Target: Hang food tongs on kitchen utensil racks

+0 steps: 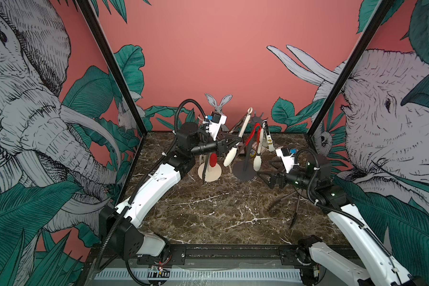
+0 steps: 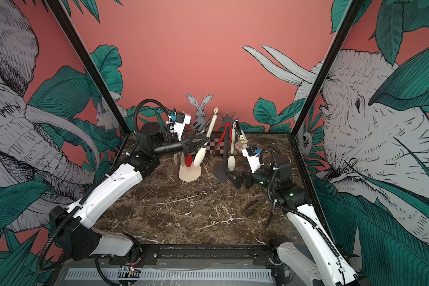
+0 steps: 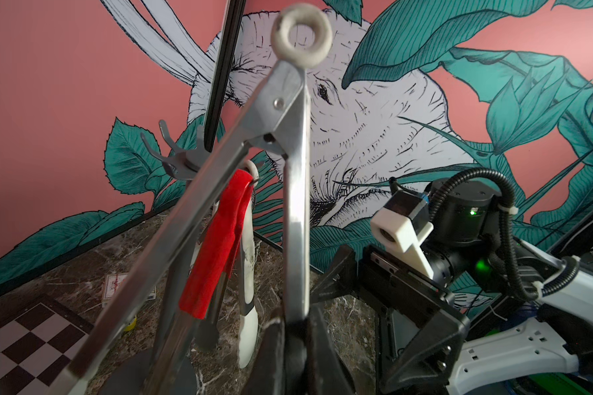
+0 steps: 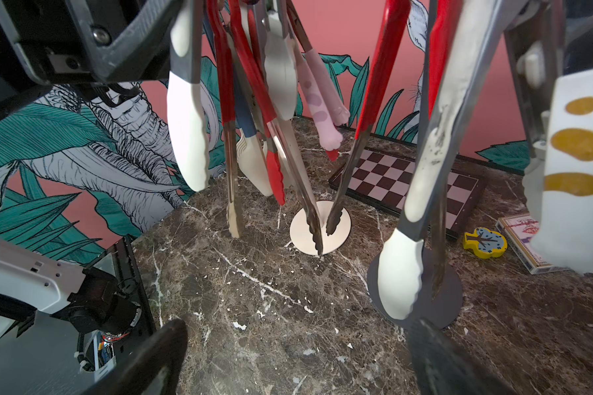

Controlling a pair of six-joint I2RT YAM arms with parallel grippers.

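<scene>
My left gripper (image 1: 237, 140) is shut on one arm of the cream-handled metal tongs (image 3: 296, 191), which hang upright and spread, ring end (image 3: 301, 36) uppermost. One cream tip (image 1: 230, 157) dangles beneath the fingers. Behind these tongs, in the left wrist view, show the grey prongs (image 3: 181, 161) of the dark rack, apart from the ring in that picture. That rack's round dark base (image 1: 244, 172) stands right of the beige rack's base (image 1: 209, 173). To the right, lower down, my right gripper (image 1: 266, 172) is open and empty; its two fingers (image 4: 155, 362) are wide apart.
Red tongs (image 3: 214, 250) and other cream tongs (image 4: 402, 276) hang on the dark rack. Several tongs crowd the beige rack, including red ones (image 4: 260, 85). Behind lie a checkered board (image 4: 408, 184), a yellow toy (image 4: 485, 242) and a small box (image 4: 523, 240). The front tabletop is clear but for dark-tipped tongs lying at the right, below my right gripper.
</scene>
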